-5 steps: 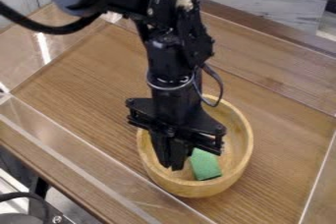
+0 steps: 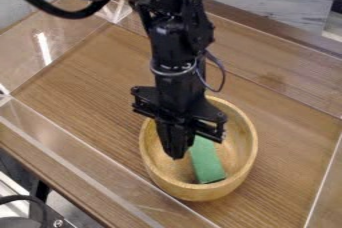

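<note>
A tan round bowl (image 2: 167, 182) sits on the wooden table, with a green rectangular block (image 2: 207, 161) lying in its right part. My black gripper (image 2: 177, 144) hangs over the left rear part of the bowl, left of the block, its fingers shut with nothing visible between them.
The wooden table (image 2: 80, 82) is clear to the left, behind and to the right of the bowl. A pale wall runs along the back, and dark cables are at the lower left.
My gripper has risen and moved back from low in the bowl over the block, uncovering more of the green block, which stays in the bowl.
</note>
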